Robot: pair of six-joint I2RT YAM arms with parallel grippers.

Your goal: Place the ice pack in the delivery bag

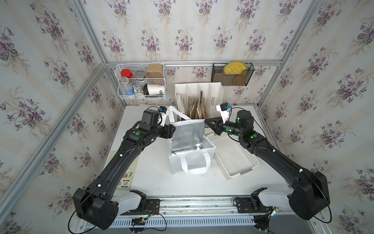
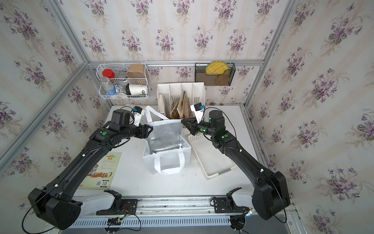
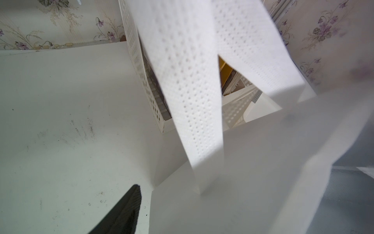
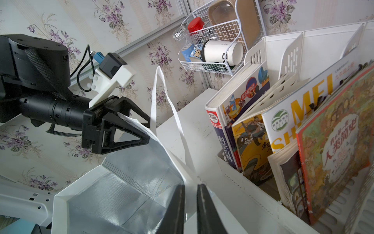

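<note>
The white delivery bag (image 1: pixel 189 161) stands open mid-table, its silver lining facing up and its back flap (image 1: pixel 188 130) raised. My right gripper is shut on the flap's right top corner, the thin white edge running between its fingers. At the left corner, my left gripper has its fingers apart, one on either side of the flap. Only one left finger (image 3: pixel 126 212) shows in the left wrist view; the flap hides the other. I cannot make out a separate ice pack against the shiny lining.
An empty white tray (image 1: pixel 237 158) lies right of the bag. Behind stands a white file rack (image 1: pixel 198 89) with books. A loose bag handle (image 3: pixel 187 97) rises behind the flap. A flat booklet (image 2: pixel 102 169) lies at left; the front table is clear.
</note>
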